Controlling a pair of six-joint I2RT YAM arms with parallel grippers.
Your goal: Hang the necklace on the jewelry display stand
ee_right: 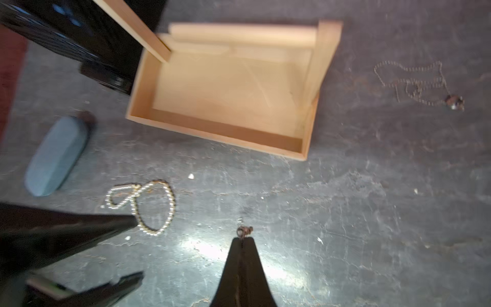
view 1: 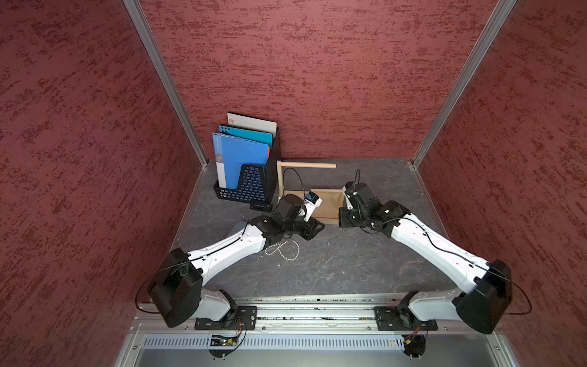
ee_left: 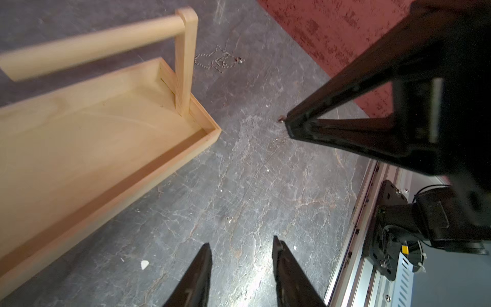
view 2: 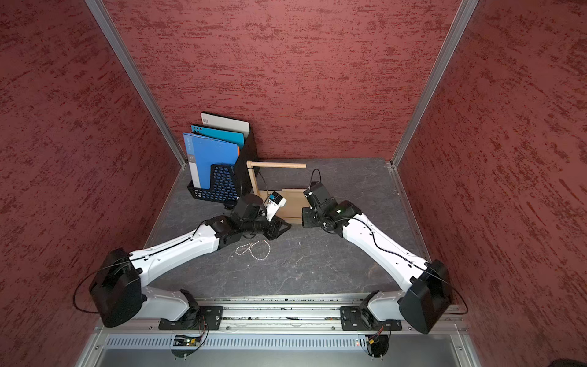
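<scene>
The wooden display stand (ee_right: 225,87), a shallow tray with uprights and a horizontal bar (ee_left: 102,40), stands beyond both arms. My right gripper is shut in front of it. A small brownish bead or clasp sits at its fingertips; a very faint thin chain seems to hang below it in the left wrist view. My left gripper is part open with nothing between its fingers, to the left of the right one. On the table lie a pearl necklace (ee_right: 170,204) and a thin chain necklace with a pendant (ee_right: 416,84).
A black file holder (view 1: 249,186) with folders stands left of the stand. A blue-grey case (ee_right: 57,156) lies on the left of the table. The front right of the table is bare.
</scene>
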